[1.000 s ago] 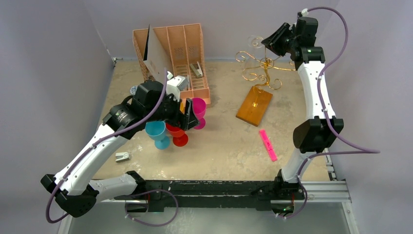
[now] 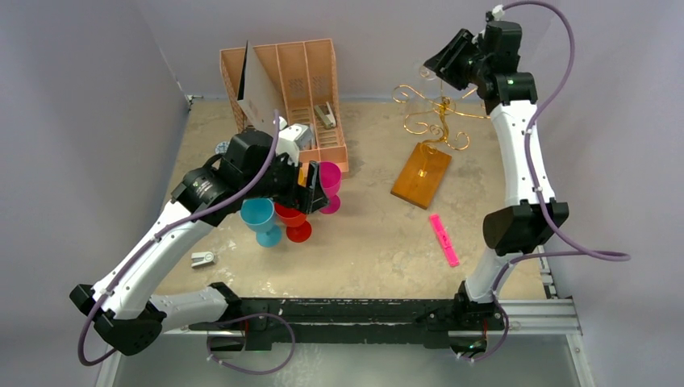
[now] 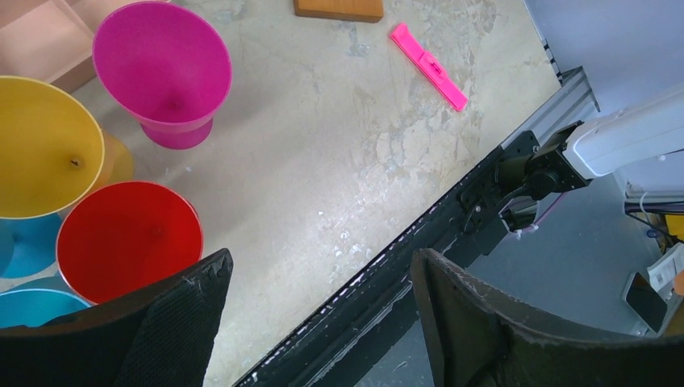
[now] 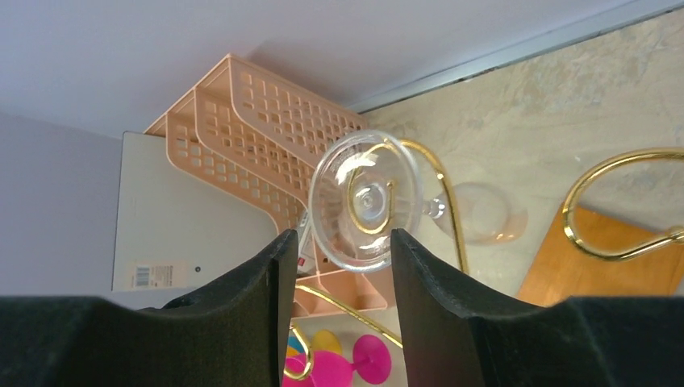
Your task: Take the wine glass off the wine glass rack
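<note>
The clear wine glass (image 4: pixel 488 214) hangs on the gold wire rack (image 4: pixel 448 185), its round foot (image 4: pixel 331 214) toward the camera in the right wrist view. In the top view, my right gripper (image 2: pixel 435 68) is beside the top of the gold rack (image 2: pixel 442 121) and covers part of the glass. In its wrist view, the right gripper is open, with the foot beyond its fingertips; contact cannot be judged. My left gripper is open and empty, above the table near the colored cups.
Red (image 3: pixel 129 242), yellow (image 3: pixel 48 153) and magenta (image 3: pixel 161 64) cups stand near the left gripper. Behind them is a pink divided organizer (image 2: pixel 323 68). A wooden board (image 2: pixel 421 175) lies below the rack, and a pink clip (image 2: pixel 444 240) nearer the front. The middle table is clear.
My right gripper has shifted slightly left at the rack top, where it now hides more of the glass. The left arm stays almost still.
</note>
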